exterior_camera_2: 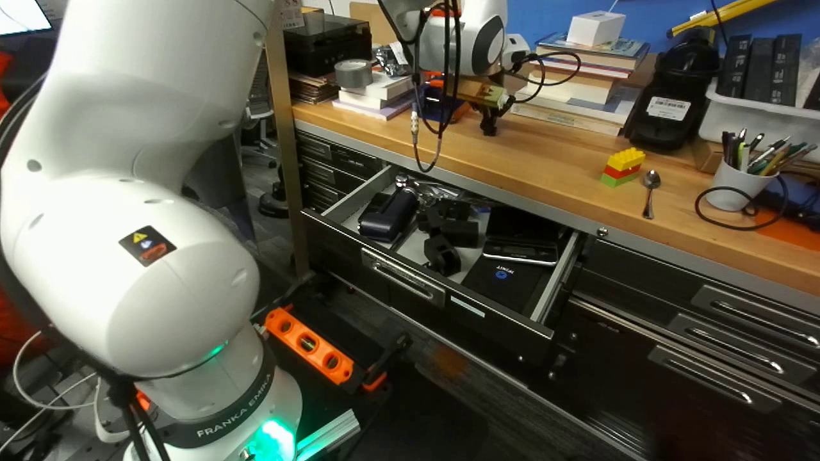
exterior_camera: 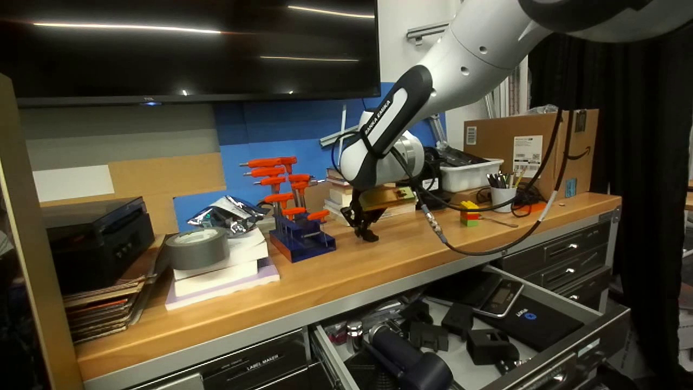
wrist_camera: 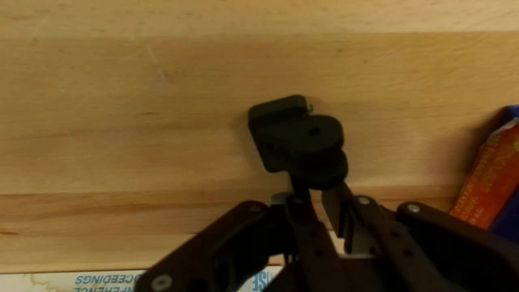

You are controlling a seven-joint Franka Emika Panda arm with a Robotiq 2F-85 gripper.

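A small black object (wrist_camera: 277,134) with a flat, angular end and a rounded knob is at the desktop surface in the wrist view. My gripper is shut on its rounded end, with the fingers coming in from the bottom of that view. The dark fingers partly blend with the object, so the exact contact is hard to make out. From outside, the gripper (exterior_camera: 357,223) points down at the desk between the tool stand and the books, and the black object (exterior_camera: 368,236) shows beneath it. The second exterior view also has the gripper (exterior_camera_2: 489,115) low over the wood.
A blue stand (exterior_camera: 302,239) with red-handled tools is close by, and stacked books (exterior_camera_2: 573,115) sit behind. Below the desk, an open drawer (exterior_camera_2: 430,257) holds several dark items. Toy bricks (exterior_camera_2: 621,166) and a spoon (exterior_camera_2: 651,184) lie on the otherwise cluttered desk nearby.
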